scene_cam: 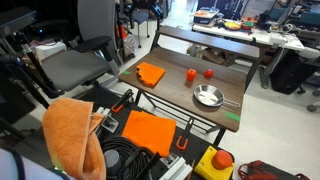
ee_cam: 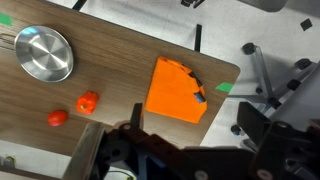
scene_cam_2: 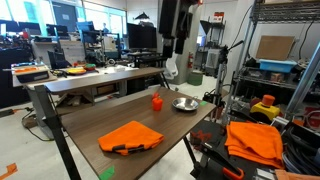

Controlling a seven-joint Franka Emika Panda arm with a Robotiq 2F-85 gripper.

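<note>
An orange cloth [ee_cam: 175, 92] lies flat on the brown table [ee_cam: 120, 75], with a small dark item along one of its edges. To its left in the wrist view are a red round object [ee_cam: 88, 102] and a smaller red one [ee_cam: 58, 118]. Beyond these sits a silver pan [ee_cam: 44, 53], whose handle shows in exterior view 1. High above the table hangs my gripper [scene_cam_2: 174, 45], touching nothing. Its fingers stand apart, and I see nothing between them.
A grey office chair [scene_cam: 75, 65] is close to the table's left end. In front of the table lie a second orange cloth [scene_cam: 148, 131], coiled cables and a yellow box [scene_cam: 214, 164]. Bare tabletop separates the cloth from the pan.
</note>
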